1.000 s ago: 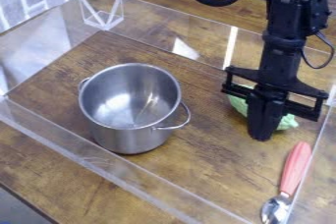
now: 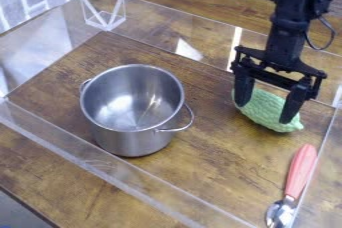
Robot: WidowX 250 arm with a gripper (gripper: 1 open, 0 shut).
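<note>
My black gripper [image 2: 273, 90] hangs over a bumpy green vegetable, like a bitter melon [image 2: 275, 113], on the right of the wooden table, its fingers open just above or at the vegetable's upper part. To the left stands an empty steel pot [image 2: 131, 111] with two side handles. At the lower right lies a spoon-like utensil with a pink handle [image 2: 299, 172] and a metal end [image 2: 281, 213].
Clear plastic edging runs round the work area on the wooden table [image 2: 195, 182]. A grey surface with white lines is at the upper left. The table between pot and vegetable is bare.
My gripper has moved up and back from lower over the front of the vegetable, and a little sideways, so more of the green vegetable now shows.
</note>
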